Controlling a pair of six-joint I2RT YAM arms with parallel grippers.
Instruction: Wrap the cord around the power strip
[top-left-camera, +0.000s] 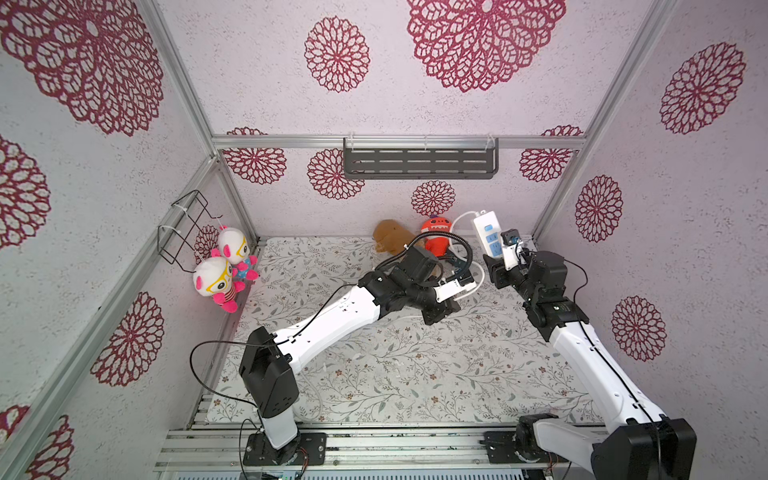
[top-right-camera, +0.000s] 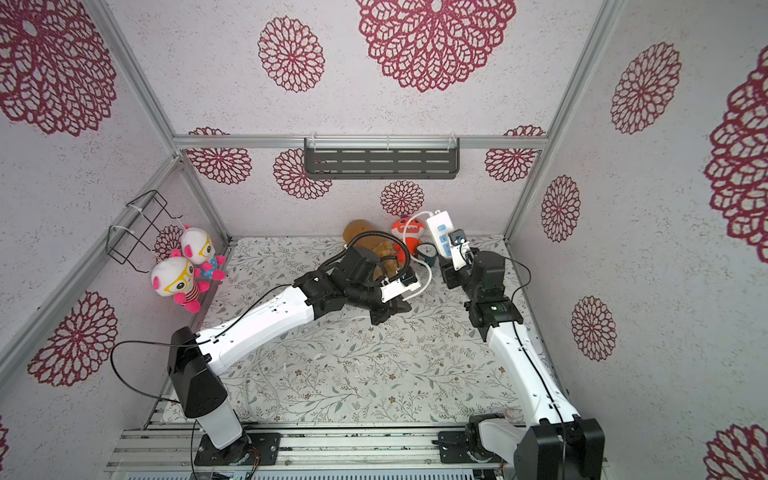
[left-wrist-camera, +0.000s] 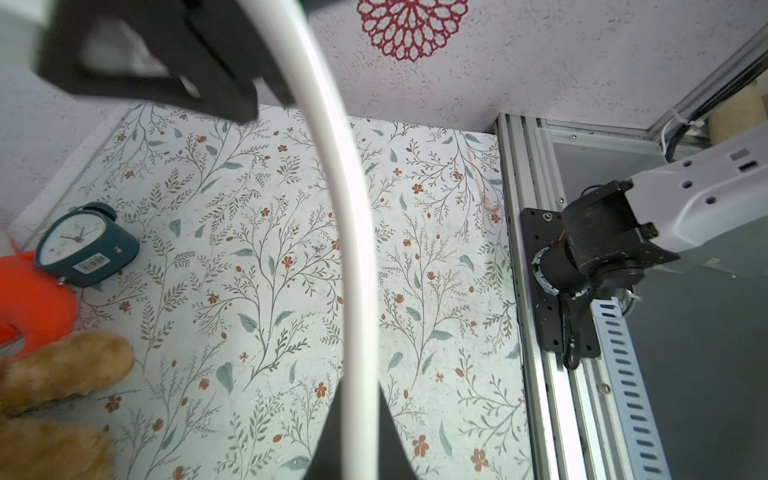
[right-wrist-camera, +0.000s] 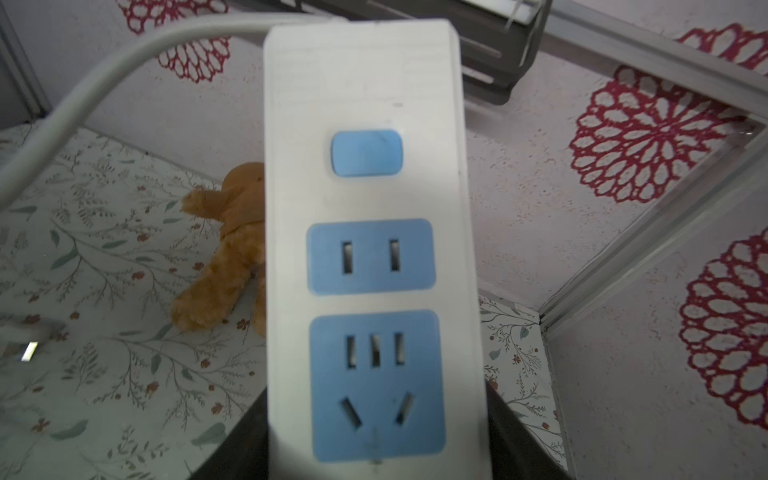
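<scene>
The white power strip (top-left-camera: 486, 232) with blue sockets is held up and slightly tilted at the back right, its lower end in my right gripper (top-left-camera: 502, 260). Close up in the right wrist view, the strip (right-wrist-camera: 372, 200) stands between the shut fingers. From its top end the white cord (right-wrist-camera: 104, 84) arches off to the left, then hangs in a bend down to my left gripper (top-left-camera: 456, 301). Running lengthwise through the left wrist view, the cord (left-wrist-camera: 352, 240) passes between the closed black fingers. No turn of cord shows around the strip's visible faces.
A brown plush toy (top-left-camera: 388, 236), a red plush toy (top-left-camera: 436, 236) and a dark teal clock (left-wrist-camera: 88, 244) sit along the back. A grey shelf (top-left-camera: 420, 163) hangs on the back wall. The table's middle and front (top-left-camera: 416, 368) are clear.
</scene>
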